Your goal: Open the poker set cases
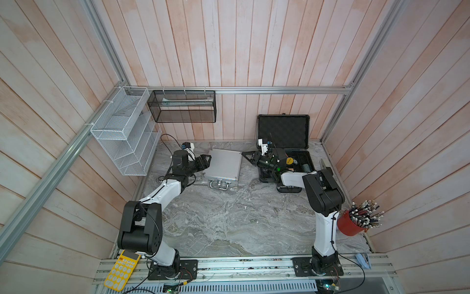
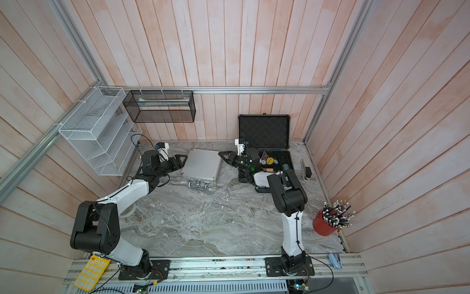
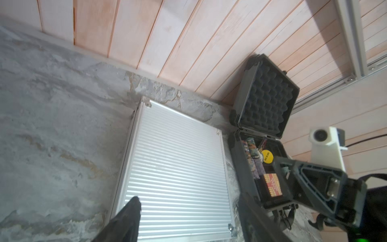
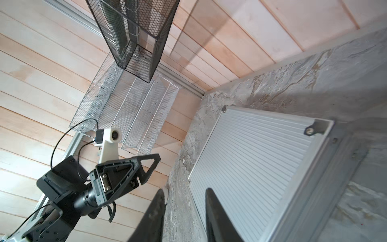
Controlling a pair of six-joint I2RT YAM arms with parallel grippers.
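Note:
The silver poker case (image 1: 223,164) lies on the table with its ribbed lid down, its contents covered. It sits slightly turned, with the handle (image 1: 219,184) facing front. At its left edge, my left gripper (image 1: 207,160) is partly open, its fingers (image 3: 125,221) apart and nothing held between them. My right gripper (image 1: 246,155) is by the case's back right side, partly open, with a narrower gap between its fingers; nothing is held there. Whether either gripper touches the case cannot be told. The black case (image 1: 283,131) stands open with its lid upright.
My right arm reaches over part of the black case, where a yellow button (image 2: 269,160) shows. A red cup of sticks (image 1: 348,224) stands at the right edge. The wire basket (image 1: 182,115) hangs on the back wall. The front middle of the table is clear.

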